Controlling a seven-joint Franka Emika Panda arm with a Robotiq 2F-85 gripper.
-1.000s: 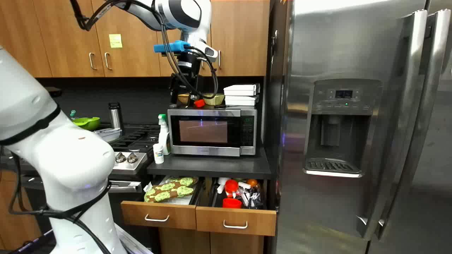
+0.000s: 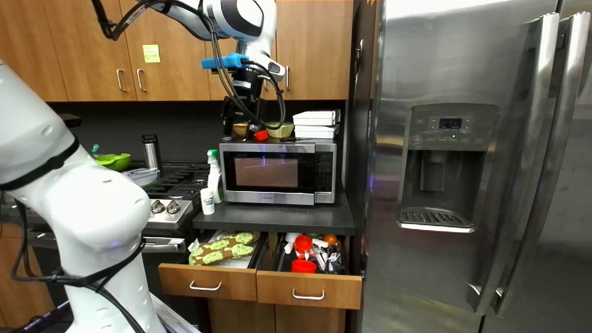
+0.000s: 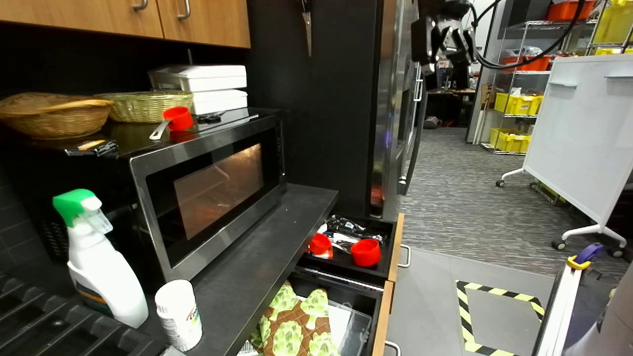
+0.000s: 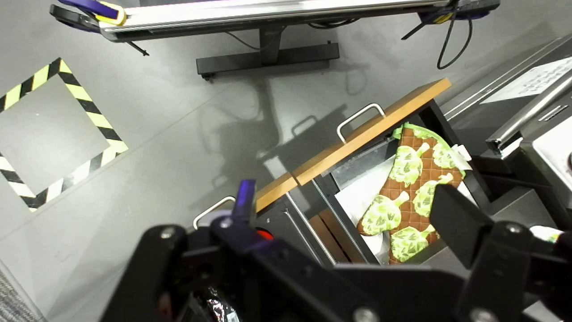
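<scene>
High above the two pulled-out drawers hangs my gripper, open, its fingers wide apart and nothing held between them. In the left drawer lies a brown oven mitt with a green artichoke pattern. The right drawer holds red measuring cups, an orange item and several utensils. Another red cup with a metal handle sits on top of the microwave. In the wrist view my own fingers hide much of the right drawer.
On the counter left of the microwave stand a spray bottle and a white canister. Baskets and white boxes rest on the microwave. The steel fridge borders the right; floor in front is clear.
</scene>
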